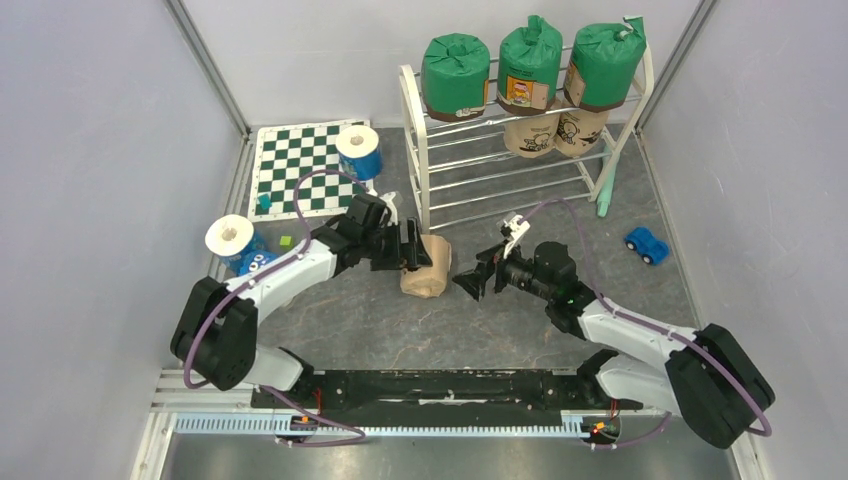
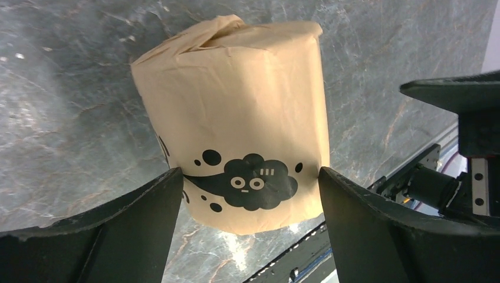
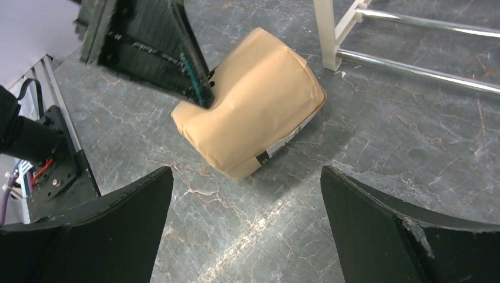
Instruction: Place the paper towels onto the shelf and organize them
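Observation:
A brown paper-wrapped roll point(image 1: 426, 270) lies on its side on the floor in front of the shelf's lower left corner. My left gripper is open at its left end, fingertips at the printed face, which fills much of the left wrist view. My right gripper stands open to the roll's right, nothing between its fingers; the roll point(image 3: 253, 106) shows ahead of it. Three green packs point(image 1: 529, 60) stand on the top tier of the white shelf point(image 1: 422, 170); brown packs point(image 1: 530, 135) stand on the tier below.
Blue-wrapped rolls point(image 1: 358, 160) point(image 1: 230, 240) are at the left, one on the checkerboard point(image 1: 290, 160). A blue toy car point(image 1: 648, 246) is at the right. The lower shelf rails are empty at the left.

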